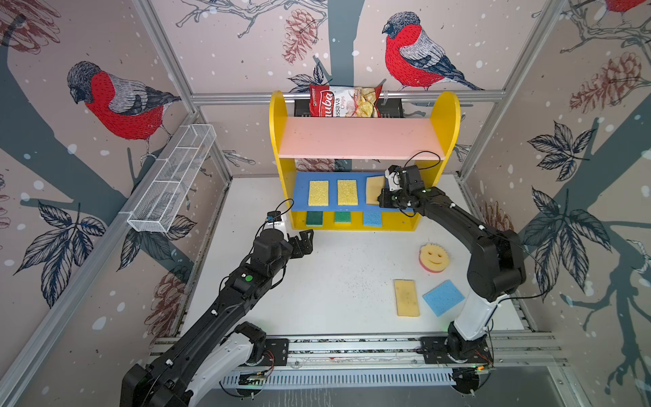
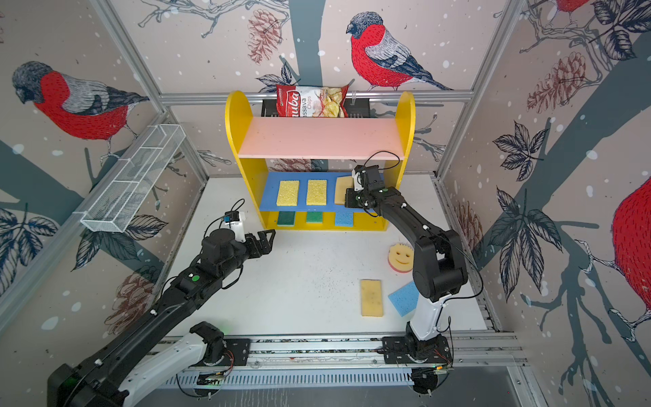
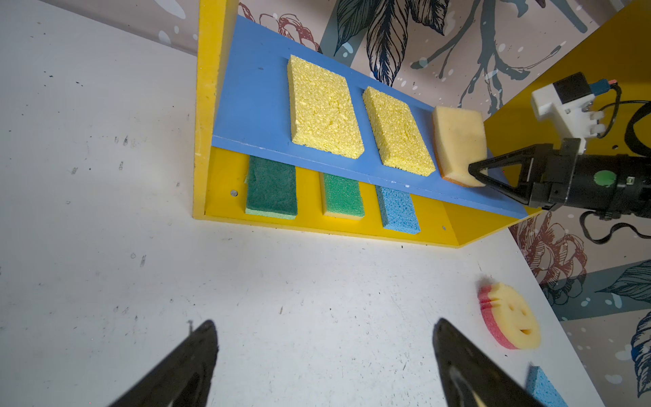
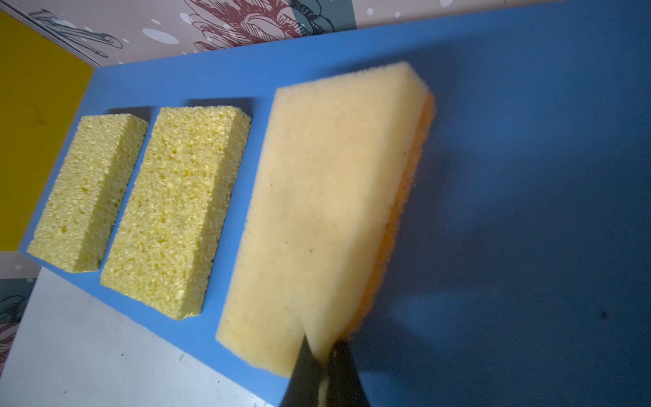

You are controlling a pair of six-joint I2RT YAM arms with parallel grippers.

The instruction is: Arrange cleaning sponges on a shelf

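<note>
A cream sponge (image 4: 318, 203) with an orange underside lies on the blue middle shelf (image 3: 261, 101), to the right of two yellow sponges (image 4: 169, 196) (image 4: 84, 183). Pinched at its near right corner, it is squeezed between the fingertips of my right gripper, which is shut. On the yellow bottom shelf are a dark green sponge (image 3: 272, 186), a green one (image 3: 342, 195) and a blue one (image 3: 398, 209). Over the white table to the left, clear of the sponges, my left gripper stands open and empty.
On the table's right side lie a smiling round sponge (image 1: 434, 257), a tan sponge (image 1: 407, 298) and a light blue sponge (image 1: 443, 297). The pink top shelf (image 1: 359, 137) is bare. A white wire basket (image 1: 169, 179) hangs at the left.
</note>
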